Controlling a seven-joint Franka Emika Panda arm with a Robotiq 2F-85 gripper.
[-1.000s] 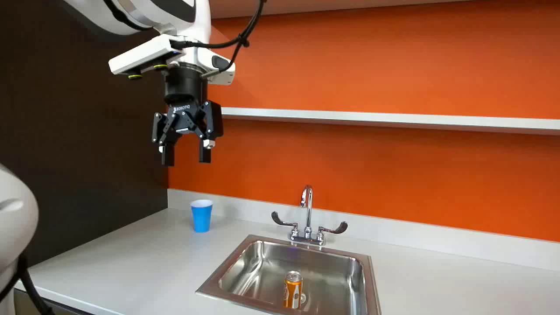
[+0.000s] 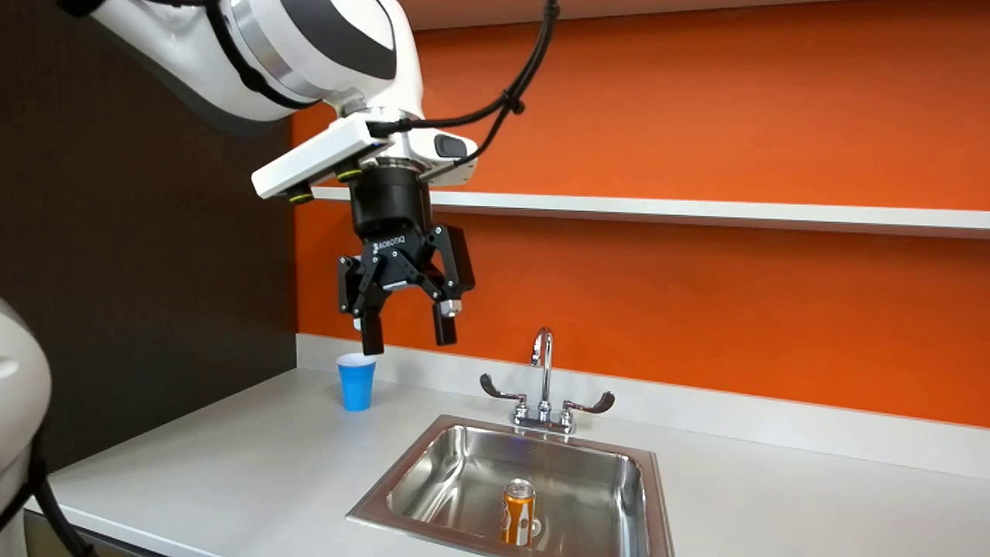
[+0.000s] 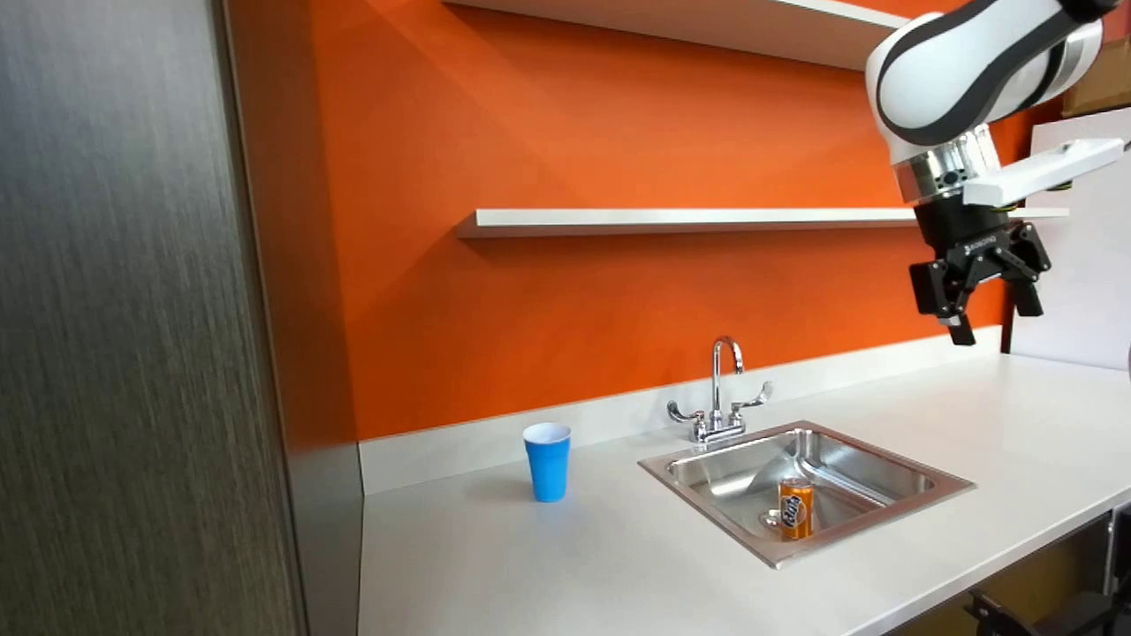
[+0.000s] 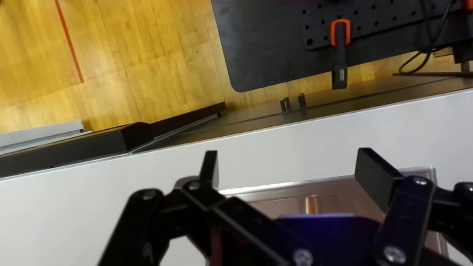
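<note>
My gripper (image 2: pixel 408 339) hangs in the air above the counter, its two fingers spread wide with nothing between them. In exterior view 2 the gripper (image 3: pixel 994 323) is at the upper right, well above the counter. An orange can (image 2: pixel 517 512) stands upright inside the steel sink (image 2: pixel 408 464), near its front side. A blue cup (image 2: pixel 356 382) stands upright on the counter, left of the sink. In the wrist view, the black fingers (image 4: pixel 377 179) are apart over the sink's edge, and part of the sink shows between them.
A chrome faucet (image 2: pixel 544 381) with two lever handles rises behind the sink. A white shelf (image 2: pixel 705 209) runs along the orange wall. A dark panel (image 2: pixel 158 232) bounds the left side. Bare counter (image 2: pixel 817 501) lies right of the sink.
The arm and gripper have moved right and lower in exterior view 1, the fingers staying apart. The can and the cup have not moved.
</note>
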